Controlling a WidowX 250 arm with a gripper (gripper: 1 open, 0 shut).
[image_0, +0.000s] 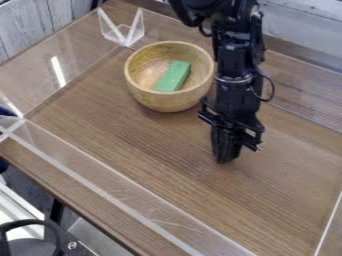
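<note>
My black gripper (221, 145) is low over the middle of the wooden table (160, 200), right of a tan round bowl (147, 92); it looks shut, with nothing visible between its fingers. Whether its tips touch the table is hard to tell. A green block (173, 77) lies inside the bowl.
A clear, V-shaped plastic object (122, 30) is at the back left. The front and left of the table are clear. A black cable or fitting (30, 240) is at the lower left corner, off the table's edge.
</note>
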